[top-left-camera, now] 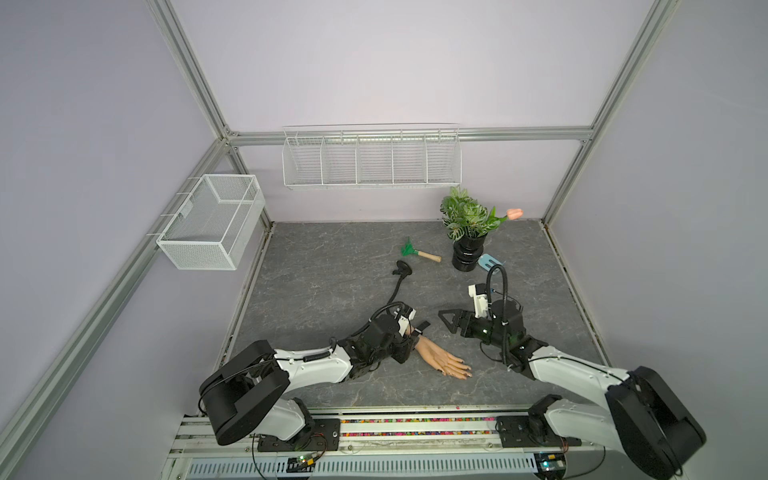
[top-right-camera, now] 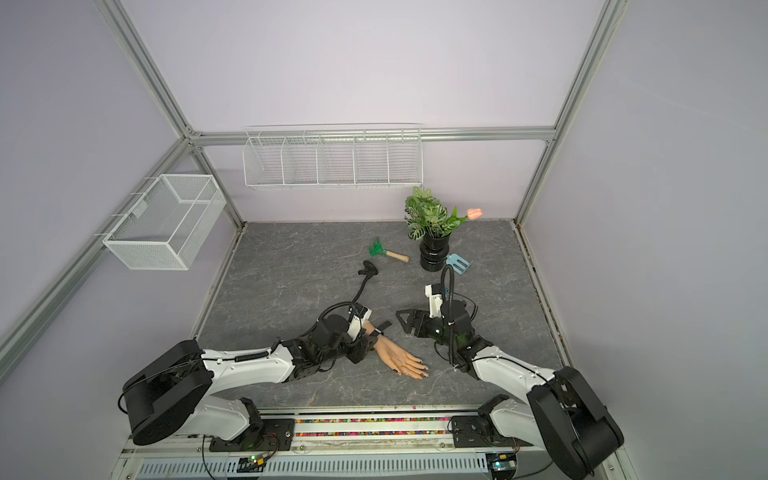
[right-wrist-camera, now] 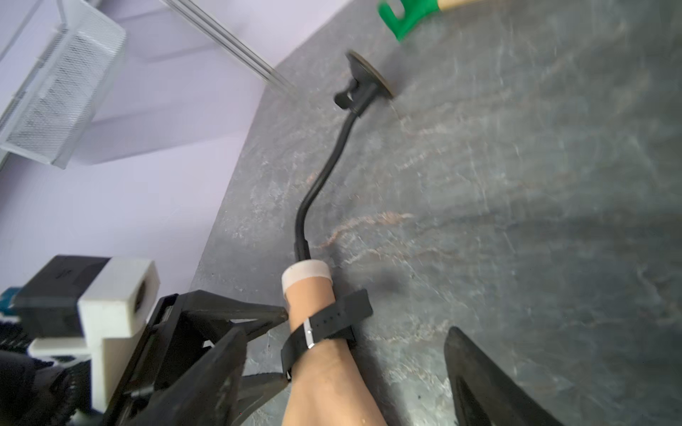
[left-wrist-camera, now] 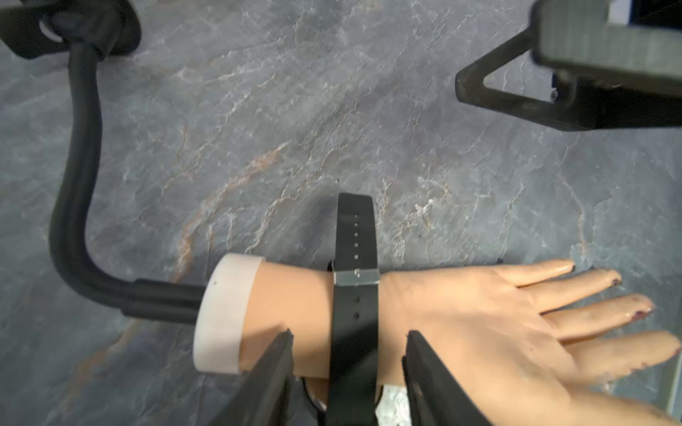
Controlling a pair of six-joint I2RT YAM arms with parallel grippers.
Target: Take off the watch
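Observation:
A black watch strap (left-wrist-camera: pixel 355 319) with a silver buckle wraps the wrist of a flesh-coloured model hand (left-wrist-camera: pixel 454 305), which lies palm up on the grey table. The strap's holed tail (right-wrist-camera: pixel 357 305) sticks out past the buckle on the side away from my left gripper. My left gripper is part open at the near side of the wrist, one finger on each side of the strap, apart from it. My right gripper is open and empty, right of the hand in the top left view. The watch face is mostly hidden under the wrist.
A black flexible stalk (right-wrist-camera: pixel 323 181) runs from the hand's white cuff to a suction base (right-wrist-camera: pixel 369 74). Farther back are a green rake (top-left-camera: pixel 409 249), a black flower pot (top-left-camera: pixel 466 254) and a blue fork (top-left-camera: pixel 489 261). Bare table lies behind the hand.

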